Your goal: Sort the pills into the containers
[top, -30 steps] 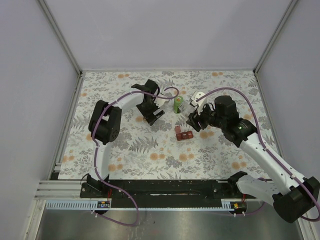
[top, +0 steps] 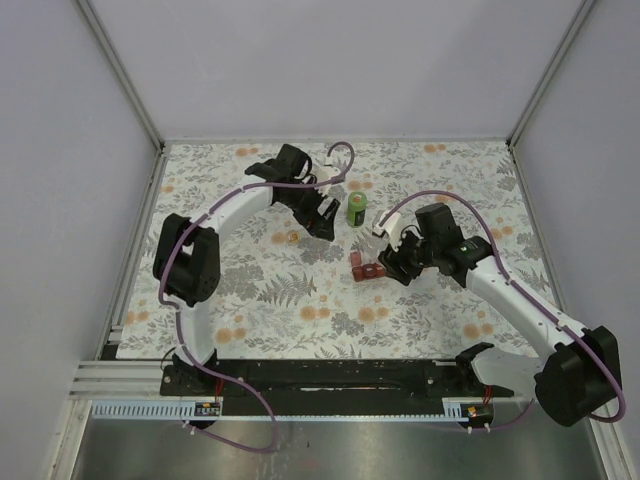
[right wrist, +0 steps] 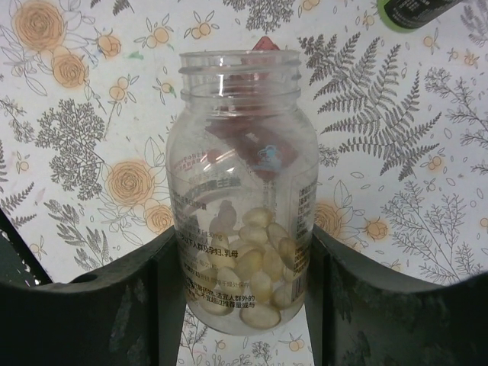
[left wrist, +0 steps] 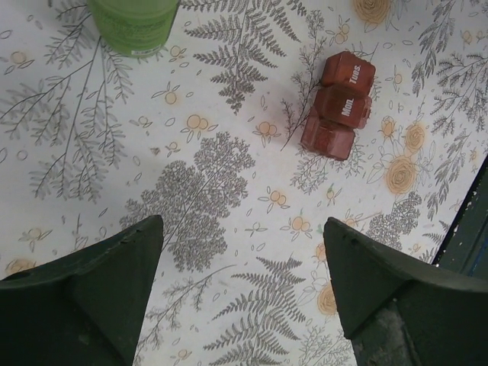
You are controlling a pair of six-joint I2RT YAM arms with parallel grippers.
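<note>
My right gripper is shut on a clear, lidless jar with several pale yellow pills in its base. The jar's mouth points away from my fingers, and reddish-brown boxes show through its neck. In the left wrist view these pill boxes lie in a short row on the cloth, with "Mon." and "Tues." printed on two; the lid of the unlabelled end box stands open. My left gripper stands open above bare patterned cloth, nothing between its fingers. In the top view it is left of the boxes.
A green bottle stands behind the boxes. A small orange-brown item lies left of my left gripper. The patterned cloth is clear at the front left and far right.
My left gripper has come right. The right gripper has lowered with the jar, its arm shifting toward the boxes. The boxes and bottle have stayed put.
</note>
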